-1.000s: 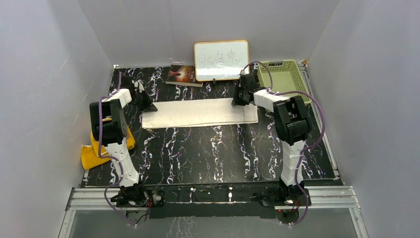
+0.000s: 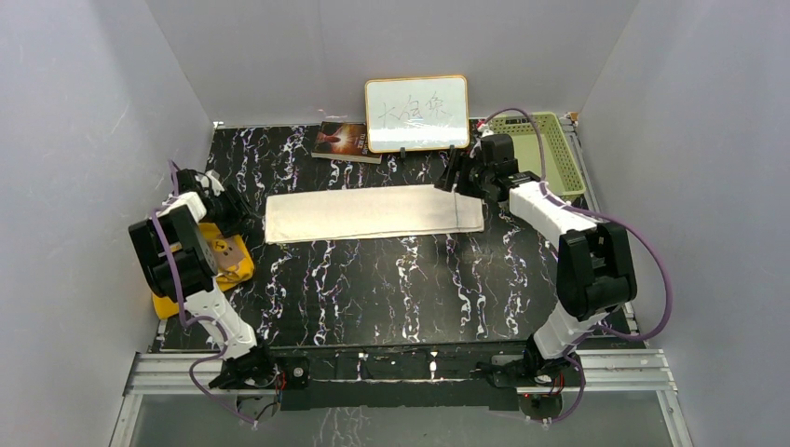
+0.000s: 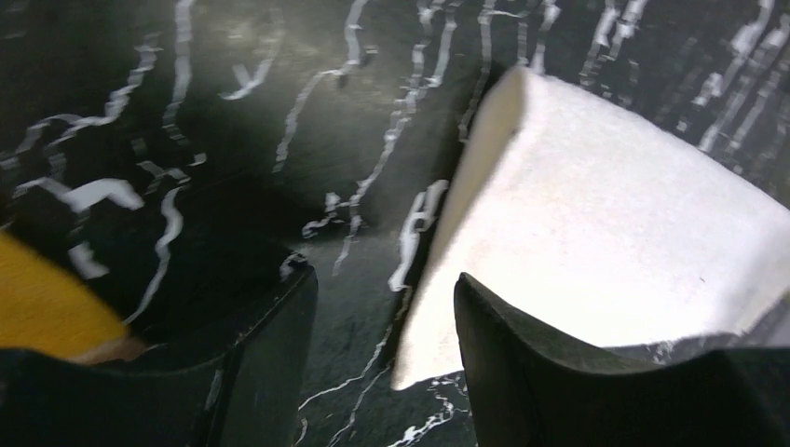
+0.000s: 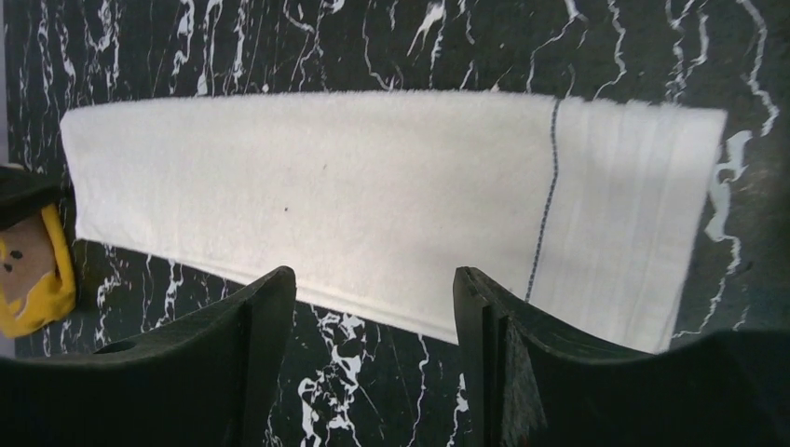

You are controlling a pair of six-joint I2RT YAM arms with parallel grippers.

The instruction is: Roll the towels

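A white towel (image 2: 373, 213), folded into a long flat strip, lies across the upper middle of the table. Its left end (image 3: 596, 205) shows in the left wrist view, with a fold along the edge. Off that end, above the dark surface, my left gripper stands open with nothing between its fingers. My right gripper (image 2: 449, 177) hangs over the towel near its right end. In the right wrist view its fingers (image 4: 265, 307) are wide apart and empty, and the whole towel (image 4: 373, 186) is visible below. A yellow towel (image 2: 236, 259) lies at the left, partly hidden under my left arm.
A green basket (image 2: 562, 154) stands at the back right, behind my right arm. A book (image 2: 347, 140) and a whiteboard (image 2: 416, 114) are at the back, beyond the white towel. The table's front half is clear except for the yellow towel at the left.
My left gripper has moved left, away from the white towel's end. The right arm's elbow has swung out to the right, while its gripper has stayed near the towel's right end. The towel lies nearly unchanged.
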